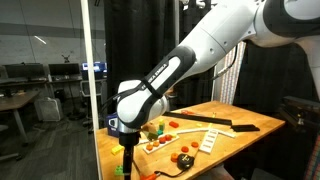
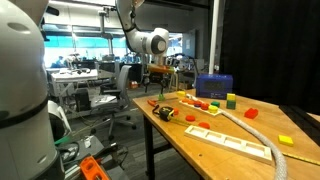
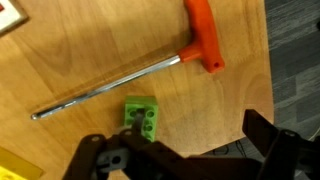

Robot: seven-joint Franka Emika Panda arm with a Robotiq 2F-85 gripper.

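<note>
In the wrist view my gripper is open, with bare wooden table between its fingers. A green block (image 3: 141, 116) lies by the left finger, partly covered by it. Above the block stretches a tool with a thin metal shaft (image 3: 110, 84) and an orange handle (image 3: 205, 32). In exterior view 1 the gripper (image 1: 127, 158) hangs low over the table's near left corner, close to the green block (image 1: 119, 171). Whether the fingers touch the block cannot be told.
A blue box (image 2: 213, 86) stands towards the back of the table. Several coloured blocks, a white strip (image 2: 228, 142) and a long grey tube (image 2: 255, 133) are spread over the tabletop. A table edge (image 3: 267, 70) lies close to the right finger.
</note>
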